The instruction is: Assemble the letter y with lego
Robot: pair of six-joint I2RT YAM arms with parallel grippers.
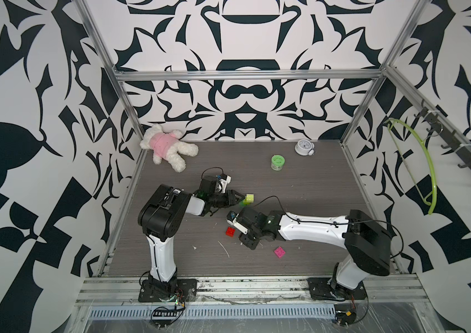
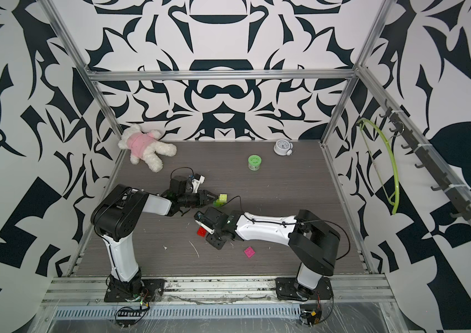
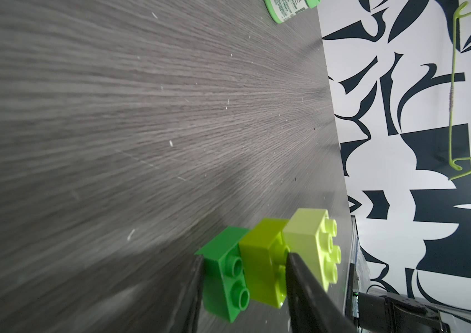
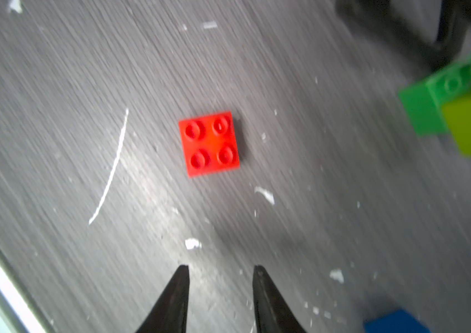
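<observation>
In the left wrist view, a dark green brick [image 3: 224, 277], a lime brick [image 3: 260, 260] and a pale yellow-green brick [image 3: 307, 238] sit together. My left gripper is around the green and lime bricks, fingers apart; whether it grips them is unclear. My right gripper is low over the table, its fingertips apart, with nothing visible between them. A red brick [image 4: 209, 143] lies ahead of it, and a blue brick [image 4: 395, 323] shows at the lower right edge. A pink brick [image 1: 279, 252] lies nearer the front.
A white plush toy [image 1: 163, 145] lies at the back left. A green-lidded jar [image 1: 277, 162] and a white clock [image 1: 304, 147] stand at the back. The right half of the table [image 1: 324, 183] is mostly clear.
</observation>
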